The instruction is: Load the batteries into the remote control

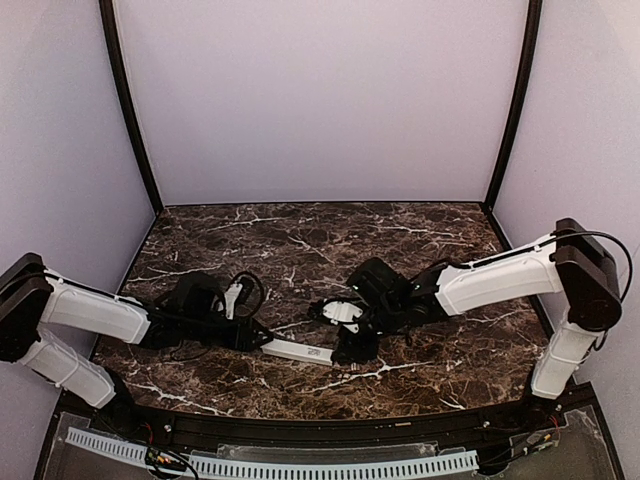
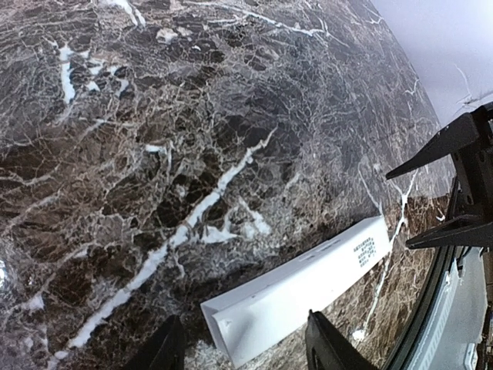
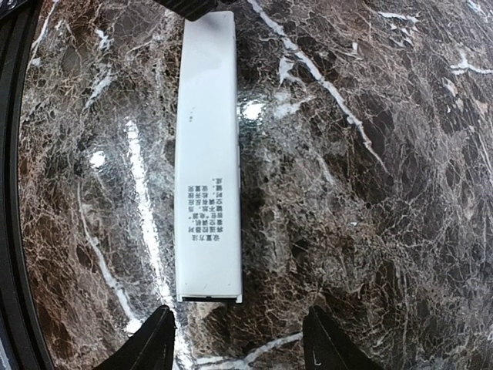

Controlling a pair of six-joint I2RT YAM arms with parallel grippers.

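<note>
The white remote lies on the marble table between my two grippers, printed text on its face in the right wrist view. My left gripper is open at the remote's near end, with nothing held. My right gripper stands open just beyond the other end, which shows a dark edge; its fingers also appear at the right of the left wrist view. I see no batteries in these views.
The marble table is clear behind the arms. White walls stand at the back and sides, and a dark rail runs along the front edge.
</note>
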